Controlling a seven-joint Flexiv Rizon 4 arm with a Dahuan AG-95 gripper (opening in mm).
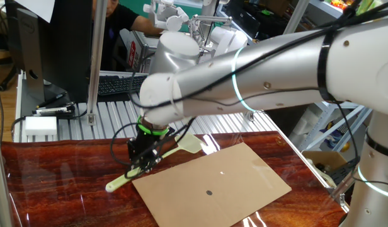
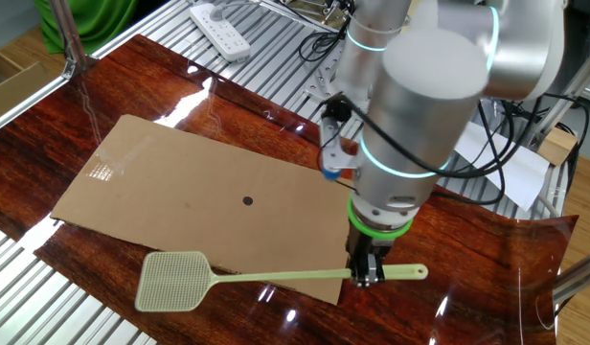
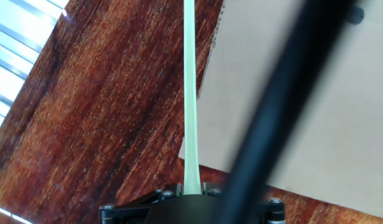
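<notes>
A pale green fly swatter (image 2: 276, 277) is held by its handle, with my gripper (image 2: 367, 272) shut on it. Its meshed head (image 2: 172, 281) points left in exterior view 2, and the handle's end sticks out past the fingers on the other side. In the wrist view the thin shaft (image 3: 190, 99) runs straight ahead from between the fingers. The brown cardboard (image 1: 213, 186) lies flat on the table, with a small dark spot (image 1: 210, 193) near its middle. The swatter is over the cardboard's edge; its exact height above the table cannot be told.
The glossy wooden tabletop (image 1: 62, 170) is free to the left of the cardboard. Behind it are a ribbed metal surface (image 1: 213, 120), a keyboard (image 1: 121, 84) and a white box (image 1: 41, 125). A black cable crosses the wrist view. One person sits at the back.
</notes>
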